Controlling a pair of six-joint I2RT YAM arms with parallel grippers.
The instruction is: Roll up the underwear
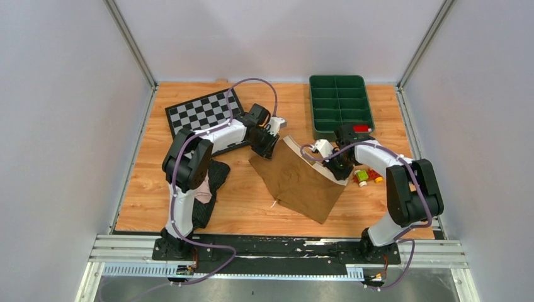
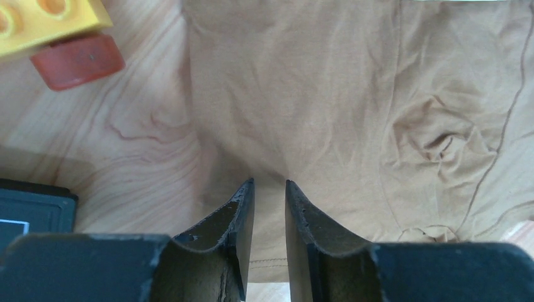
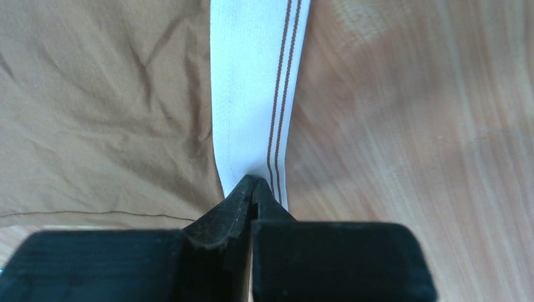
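Brown underwear (image 1: pixel 296 185) lies spread on the wooden table, its white striped waistband (image 3: pixel 252 94) running diagonally in the top view. My left gripper is low over one end of the cloth, fingertips slightly apart, nothing visibly between them. My right gripper is shut at the waistband's other end, tips down on the band; whether cloth is pinched cannot be seen.
A green compartment bin (image 1: pixel 335 94) stands at back right, toy blocks (image 1: pixel 362 177) beside my right arm. A checkerboard (image 1: pixel 195 116) lies back left, dark and pink clothes (image 1: pixel 211 189) at left. Bare table shows in front.
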